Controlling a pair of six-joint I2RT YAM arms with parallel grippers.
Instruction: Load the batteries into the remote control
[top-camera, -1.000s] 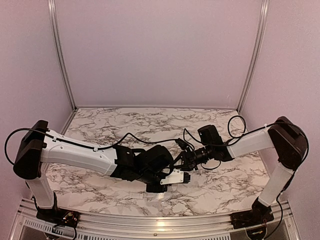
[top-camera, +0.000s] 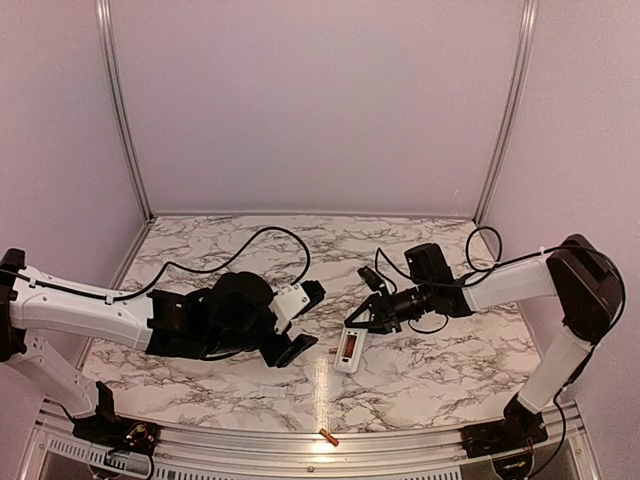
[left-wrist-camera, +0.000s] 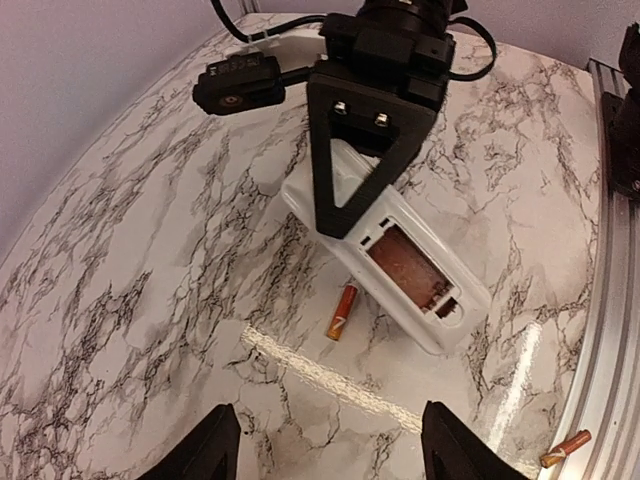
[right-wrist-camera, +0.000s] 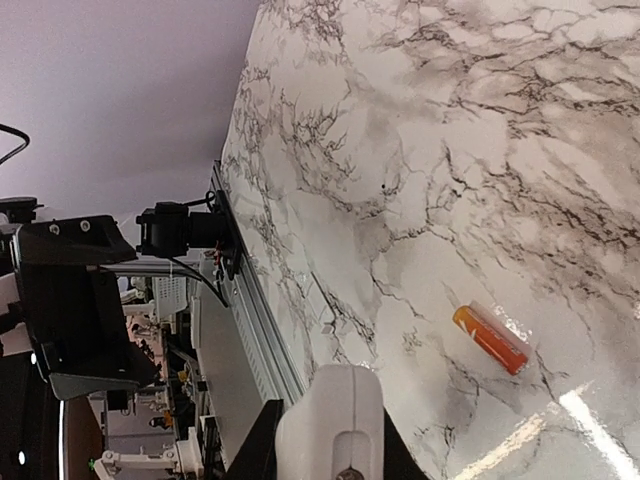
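The white remote control (top-camera: 349, 358) (left-wrist-camera: 431, 321) is held tilted above the table by my right gripper (top-camera: 356, 322), shut on one end, its open compartment showing a reddish interior. In the right wrist view the remote (right-wrist-camera: 330, 425) is at the bottom edge. My left gripper (top-camera: 300, 325) is open and empty, left of the remote. An orange battery (left-wrist-camera: 341, 311) (right-wrist-camera: 490, 336) lies on the marble just left of the remote. Another battery (top-camera: 329, 437) (left-wrist-camera: 565, 447) lies at the front edge by the metal rail.
The marble table (top-camera: 230, 240) is clear at the back and sides. A metal rail (top-camera: 380, 445) runs along the front edge, with walls around the other sides. Both arms reach in from the sides.
My left gripper has moved back leftward, away from the remote, uncovering it. A battery now shows at the front edge. The right gripper has shifted slightly.
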